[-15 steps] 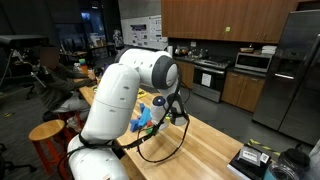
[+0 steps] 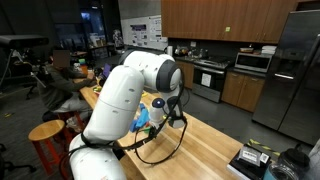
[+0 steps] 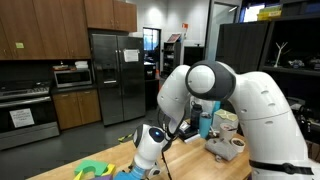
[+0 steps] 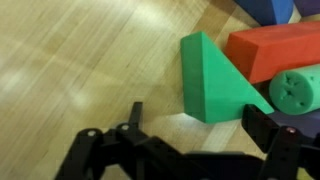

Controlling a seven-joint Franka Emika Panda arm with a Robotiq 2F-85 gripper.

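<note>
In the wrist view a green wedge-shaped block (image 4: pixel 212 82) lies in front of my gripper, nearer the right finger than the left. The gripper is open, its dark fingers (image 4: pixel 130 135) spread apart along the bottom edge. Wood shows between the left finger and the wedge. Against the wedge's right side are a red block (image 4: pixel 272 48) and a green cylinder (image 4: pixel 292 91). Whether the right finger touches the wedge cannot be told.
Blue pieces (image 4: pixel 262 8) sit at the wrist view's top right, and a purple one is partly hidden at right. The wooden table (image 2: pixel 205 152) has free room on its right. Stools (image 2: pixel 47 132) stand beside it.
The arm's pose differs only slightly over the last second. No block has visibly moved in the exterior view, where the arm partly hides them.
</note>
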